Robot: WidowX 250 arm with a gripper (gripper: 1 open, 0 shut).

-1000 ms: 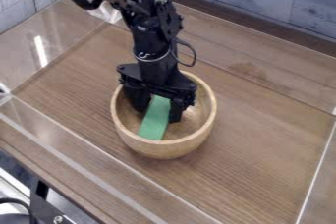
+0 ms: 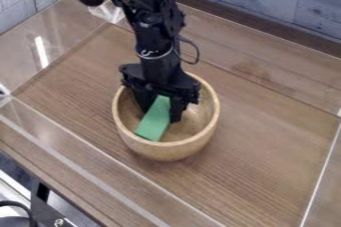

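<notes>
A round tan wooden bowl (image 2: 186,145) stands near the middle of the table, with a green oblong object (image 2: 154,121) lying inside it, tilted along the bowl's left part. The black arm reaches down from the top, and its gripper (image 2: 163,100) is inside the bowl at the green object's far end, shut on it as far as can be seen; the fingertips are partly hidden by the dark gripper body.
The wooden tabletop (image 2: 260,161) is clear on both sides of the bowl. A grey plank wall (image 2: 266,12) runs along the back, and a black cable shows at the lower left corner.
The gripper and the green object have shifted slightly up and to the left within the bowl over the last second.
</notes>
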